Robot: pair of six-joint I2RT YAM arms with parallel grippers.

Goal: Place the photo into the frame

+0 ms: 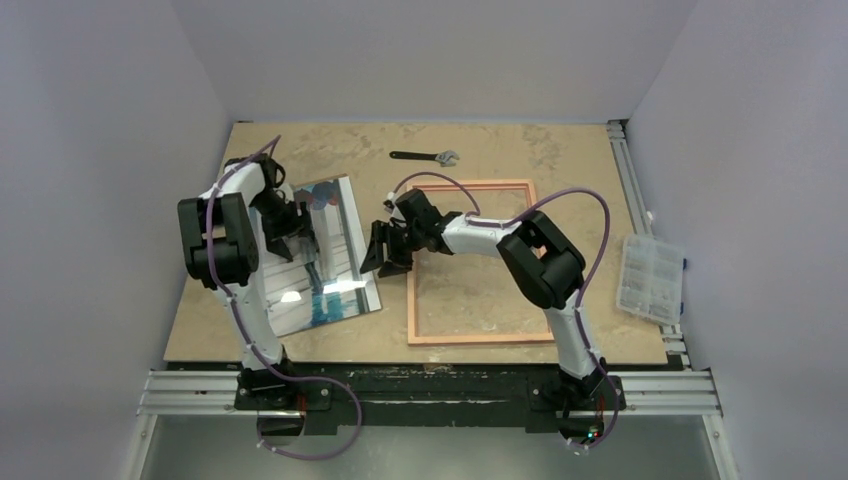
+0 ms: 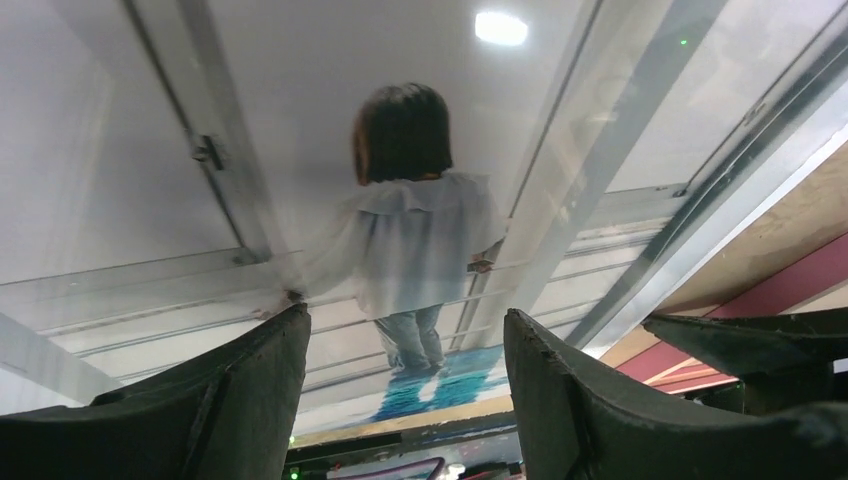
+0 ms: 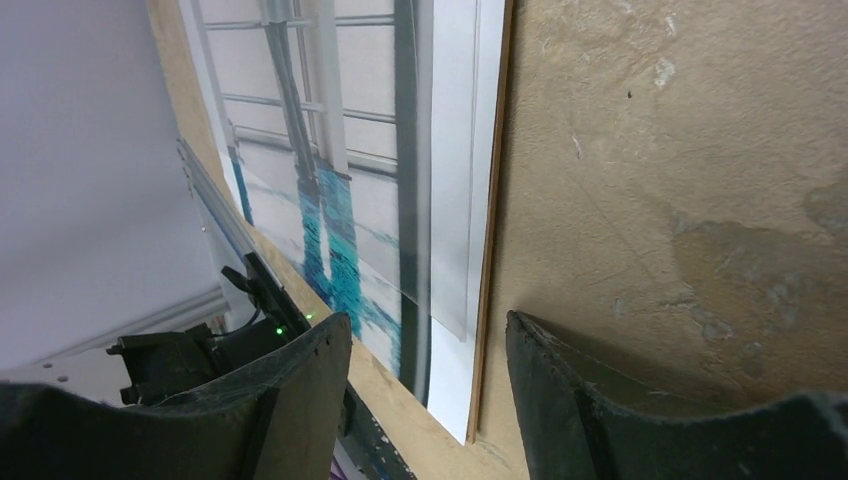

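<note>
The photo [image 1: 344,300], a figure in a white top on a pale slatted scene with blue at the bottom, lies on a thin board at the left of the table. My left gripper [image 1: 292,232] is over its upper middle, fingers apart; in the left wrist view the figure [image 2: 415,245] shows between and beyond the fingertips. My right gripper [image 1: 385,255] stands by the photo's right edge, fingers apart, with the board's edge [image 3: 455,390] showing between them in the right wrist view. The empty wooden frame [image 1: 470,340] lies to the right, partly under my right arm.
An adjustable wrench [image 1: 420,156] lies at the back. A clear plastic organiser box [image 1: 650,278] sits at the far right. Bare table shows behind the photo and along the front left.
</note>
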